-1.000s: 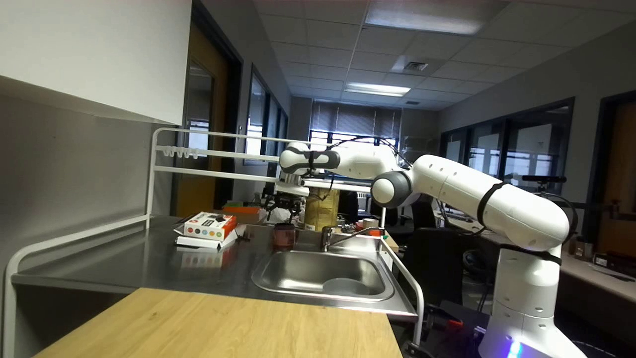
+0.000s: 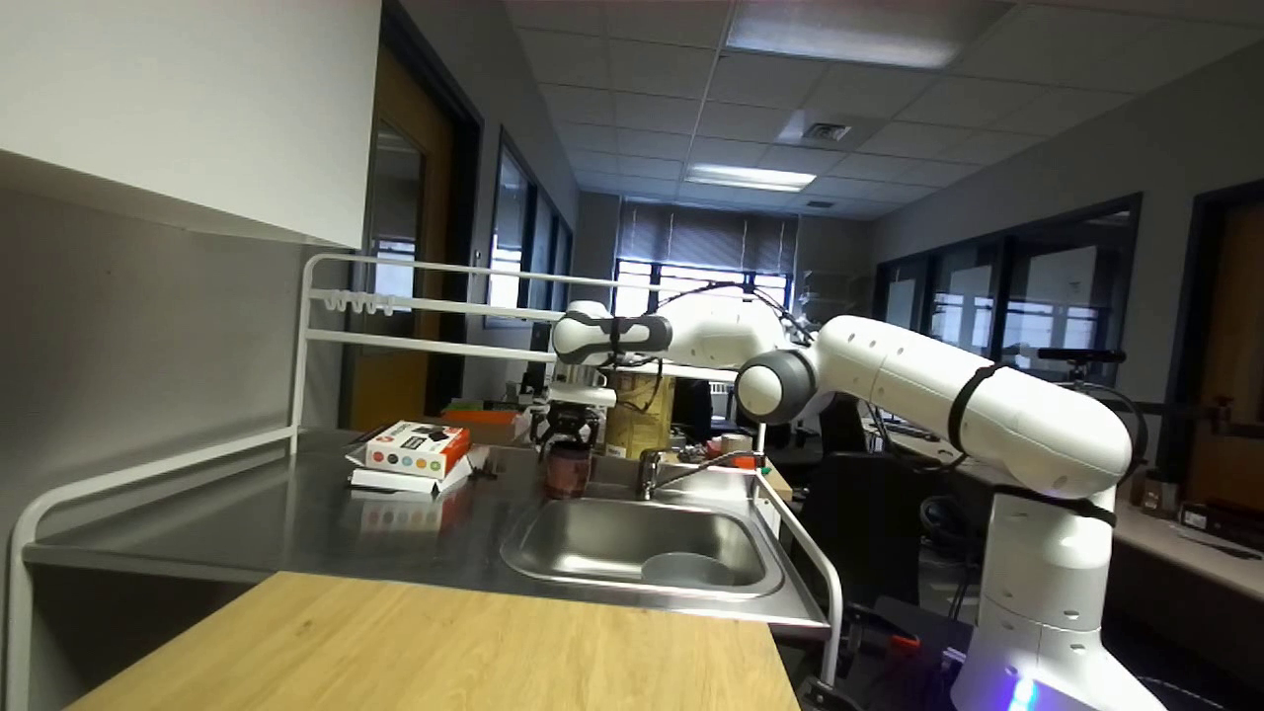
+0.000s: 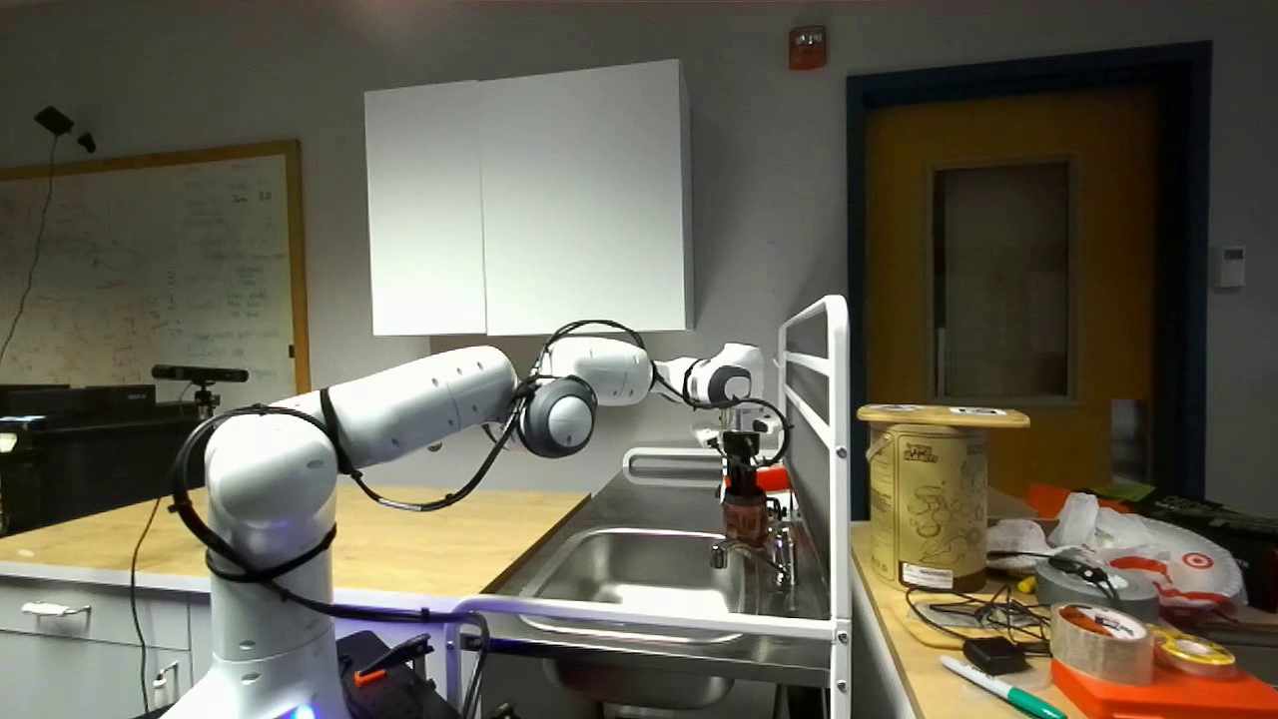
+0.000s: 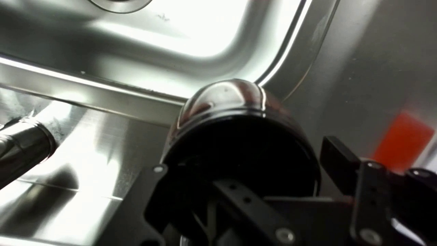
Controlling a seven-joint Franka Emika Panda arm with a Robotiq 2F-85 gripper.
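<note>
A dark reddish-brown cup [image 2: 568, 473] stands on the steel counter beside the sink's back corner; exterior view 2 shows the same cup [image 3: 745, 522] behind the faucet. My gripper [image 2: 570, 434] points down at the cup's top. In the wrist view the cup's glossy wall [image 4: 223, 98] and black, open mouth lie between the parted fingers of my gripper. The right finger [image 4: 338, 162] is outside the rim with a gap. The left finger overlaps the rim's near left side, and whether it is inside or outside is too dark to tell.
The steel sink [image 2: 527, 557] is empty apart from its drain area, with a faucet [image 2: 648, 472] close to the cup. Left on the counter sits a white and orange box [image 2: 417, 448]. A white rail [image 3: 805, 371] runs behind. The wooden worktop [image 2: 474, 646] is clear.
My gripper has come down onto the top of the cup, and its fingers are closer together than a second ago. The cup is in nearly the same spot.
</note>
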